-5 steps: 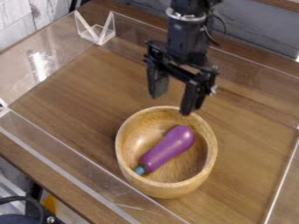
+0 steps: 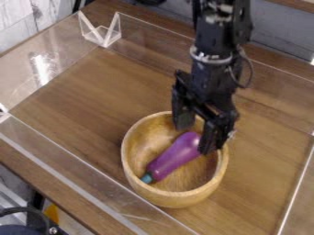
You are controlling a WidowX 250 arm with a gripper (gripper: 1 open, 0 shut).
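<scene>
A wooden bowl (image 2: 146, 184) rests on the wooden table, with a purple eggplant-like object (image 2: 173, 158) lying diagonally inside it, its green end toward the lower left. My black gripper (image 2: 196, 130) hangs from the arm over the back part of the bowl, just above and behind the purple object. It is open, and nothing shows held between its fingers.
A clear plastic-looking stand (image 2: 101, 33) sits at the back left. The table (image 2: 73, 110) is bare to the left and right of the bowl. A clear plastic panel runs along the left, and a wall closes off the back.
My gripper has moved down and toward the camera, from behind the bowl to over its back part. The bowl and purple object look unchanged.
</scene>
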